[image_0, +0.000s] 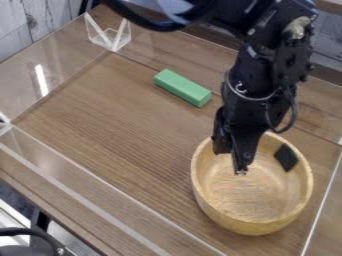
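My black gripper (241, 150) hangs over the left rear of a round tan bowl (254, 205), pointing down, shut with nothing visible between its fingers. Inside the bowl, at its right rear, lies a small dark block (285, 156). A green block (183, 87) lies on the wooden table behind the bowl, to the left of my arm.
The wooden table (100, 130) is clear across its middle and left. A clear plastic object (110, 32) stands at the back left. Dark cables show at the lower left corner.
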